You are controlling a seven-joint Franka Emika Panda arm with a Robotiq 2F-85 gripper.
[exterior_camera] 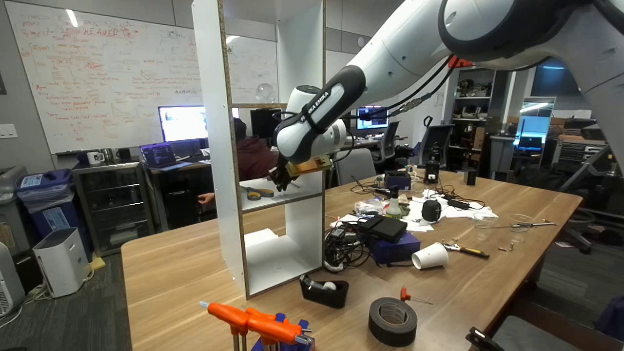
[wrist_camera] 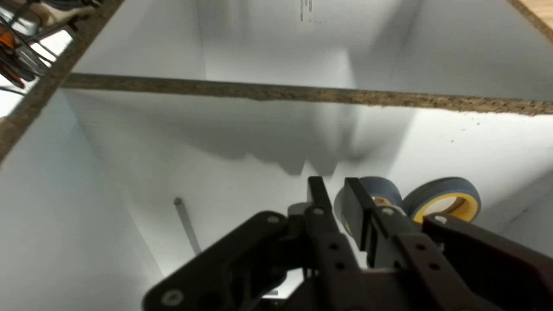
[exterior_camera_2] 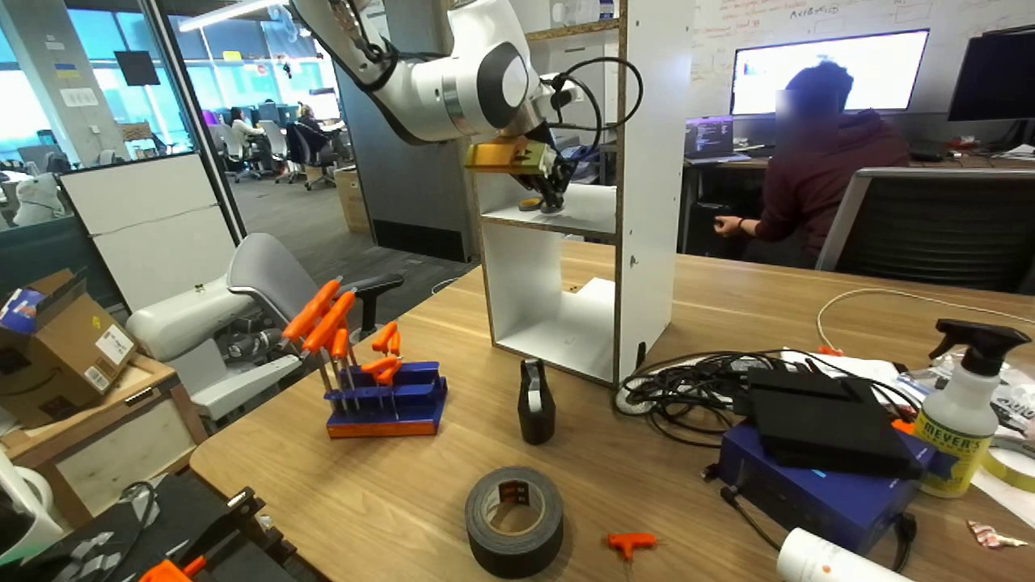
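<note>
On the shelf unit's middle board [exterior_camera: 269, 199], a pair of scissors with dark and yellow handles lies near the side wall. One handle rests partly hidden behind one of my fingers in the wrist view. My gripper is part open, with a narrow gap and nothing held between its fingertips. In exterior view 1 the gripper [exterior_camera: 280, 180] hangs above the board, to the right of the scissors. A thin grey rod [wrist_camera: 187, 225] lies on the same board.
Side walls of the white shelf unit [exterior_camera: 219, 146] stand close around the gripper. Tabletop items include a black tape dispenser [exterior_camera_2: 535, 407], a large black tape roll [exterior_camera_2: 514, 553], a hex key stand [exterior_camera_2: 388, 427] and tangled cables [exterior_camera_2: 679, 398]. The lower compartment is empty.
</note>
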